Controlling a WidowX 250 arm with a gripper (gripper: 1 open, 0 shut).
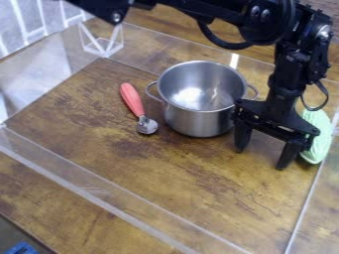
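The black gripper [265,149] is low over the wooden table at the right, fingers pointing down, just right of a steel pot [197,109] with two handles. Its fingers look spread apart, with nothing visible between them. A pale green vegetable-like object [314,144] lies behind and right of the gripper, partly hidden by it. Left of the pot is a tool with a red handle [131,98] and a round metal head.
Clear plastic walls border the wooden table [146,184]. The front and left of the surface are bare. A white patterned surface shows at the top left, and a blue item at the bottom left corner.
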